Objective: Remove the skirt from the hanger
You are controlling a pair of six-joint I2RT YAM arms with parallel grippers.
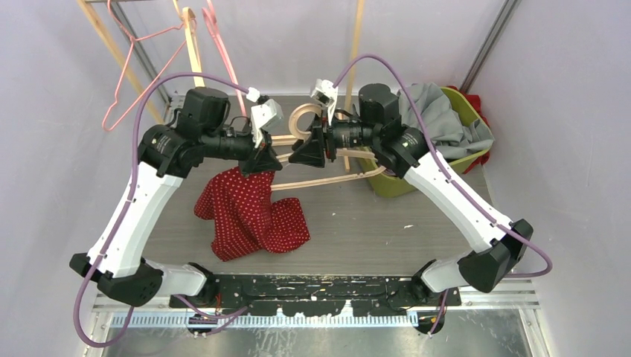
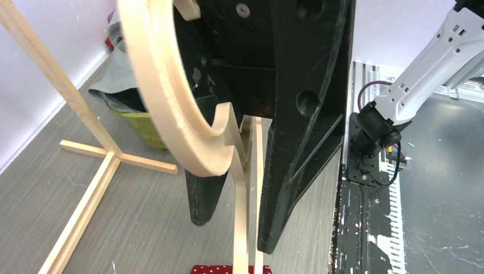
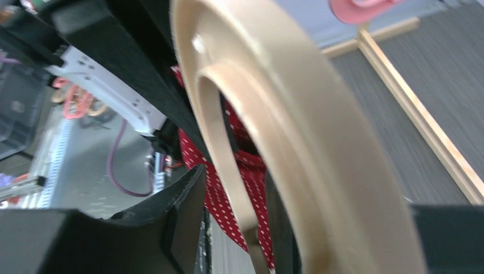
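The dark red skirt with white dots (image 1: 249, 216) hangs below my left gripper (image 1: 260, 169), which is shut on its upper part. Close by on the right, my right gripper (image 1: 292, 158) is shut on the neck of the wooden hanger (image 1: 324, 182). The curled hook (image 2: 157, 85) rises beside the right gripper's fingers (image 2: 308, 103), with the neck running down between them. In the right wrist view the hook fills the middle, and part of the skirt (image 3: 214, 188) shows behind it. Whether cloth still wraps the hanger's left end cannot be told.
A green bin (image 1: 394, 187) holding grey cloth (image 1: 439, 111) stands at the right, behind the right arm. Pink hangers (image 1: 119, 89) and another wooden hanger (image 1: 191, 44) hang at the upper left. The floor (image 1: 357, 238) right of the skirt is clear.
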